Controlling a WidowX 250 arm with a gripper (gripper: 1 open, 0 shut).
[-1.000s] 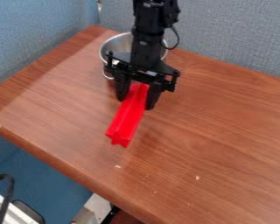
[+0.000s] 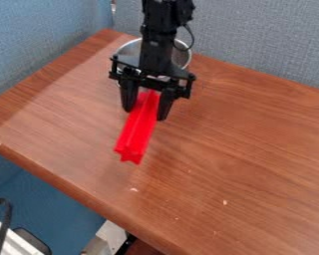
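Note:
A long red plastic piece (image 2: 140, 128) slants across the wooden tabletop (image 2: 235, 169), its lower end toward the front left. My black gripper (image 2: 147, 100) is over its upper end, with a finger on either side. Whether the fingers press on it I cannot tell. Behind the gripper is a metal bowl (image 2: 178, 55), mostly hidden by the arm.
Grey padded walls (image 2: 255, 30) bound the table at the back and left. The table's front left edge drops to a blue floor with some cables and hardware. The right half of the table is clear.
My gripper has moved a little to the left and up in the view, and the red piece has shifted slightly the same way, its lower end now a bit higher.

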